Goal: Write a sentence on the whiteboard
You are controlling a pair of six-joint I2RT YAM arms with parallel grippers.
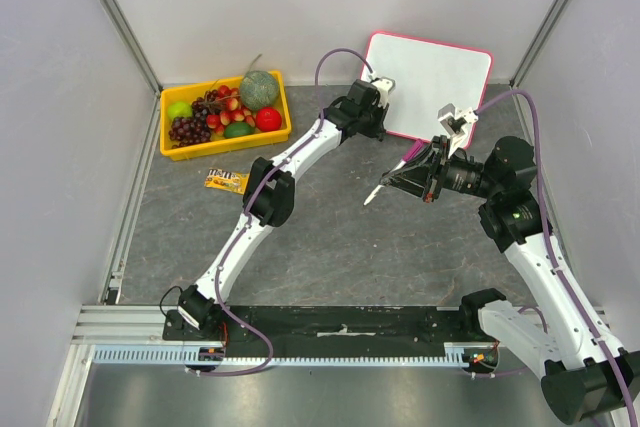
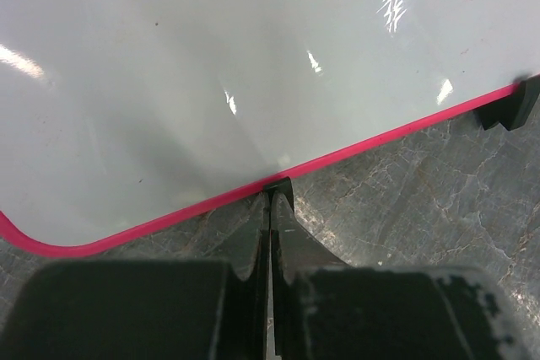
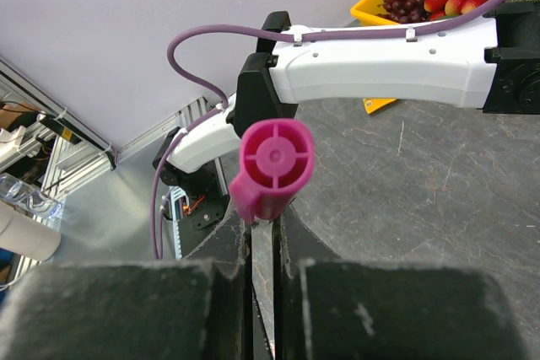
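Observation:
The whiteboard [image 1: 430, 82], white with a pink rim, leans at the back right; its surface [image 2: 253, 65] fills much of the left wrist view and bears no writing that I can see. My left gripper is shut at the lower rim, its fingertips against a small black foot there; whether anything thin is between them is hidden. In front of the board, my right gripper [image 1: 390, 183] is shut on a marker [image 1: 373, 194]. The marker's white end points toward the front left. Its pink end [image 3: 275, 158] faces the right wrist camera.
A yellow basket [image 1: 215, 147] of fruit stands at the back left, with a yellow packet [image 1: 227, 180] in front of it. A second black foot [image 2: 510, 105] is on the board's lower rim. Grey tabletop [image 1: 330, 257] lies clear in the middle and front.

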